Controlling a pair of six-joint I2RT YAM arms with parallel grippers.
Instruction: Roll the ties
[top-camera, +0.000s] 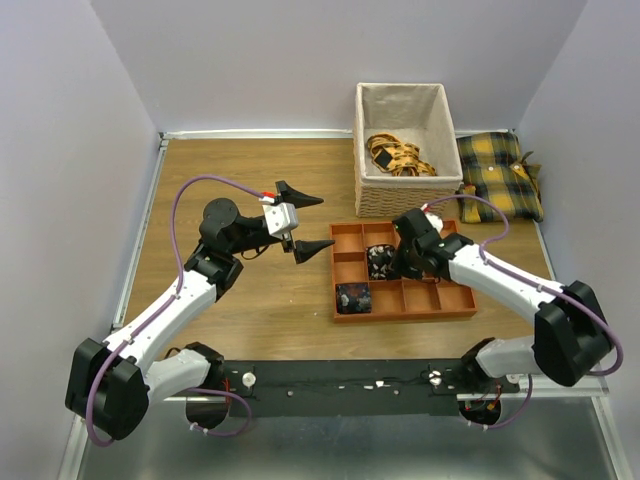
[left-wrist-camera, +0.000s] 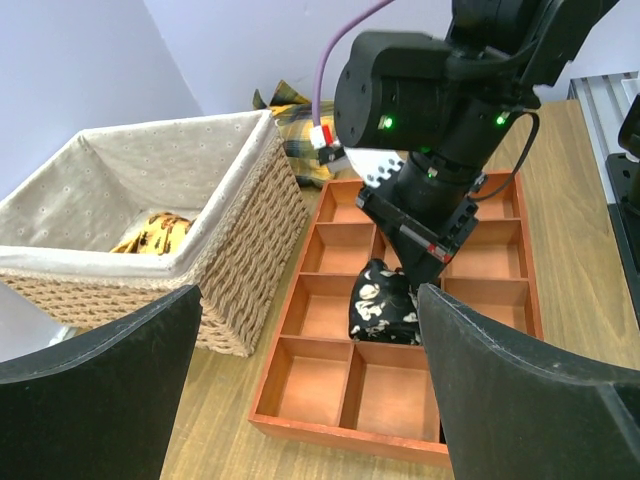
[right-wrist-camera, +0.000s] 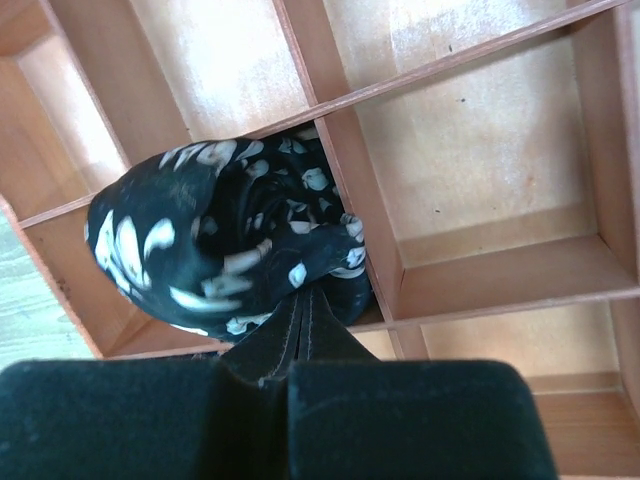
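Note:
A black tie with white flowers (top-camera: 381, 261) lies bundled in a middle compartment of the wooden divided box (top-camera: 440, 309). My right gripper is shut, its tips down at that bundle's edge; whether any cloth is between them is hidden. A dark folded tie (top-camera: 353, 298) fills the front-left compartment. My left gripper (top-camera: 317, 222) stands open just left of the box, nothing between its fingers.
A wicker basket (top-camera: 405, 205) holding a yellow patterned cloth (top-camera: 398, 156) stands behind the box. A yellow-black plaid cushion (top-camera: 495, 180) lies at back right. The table's left half (top-camera: 280, 320) is clear.

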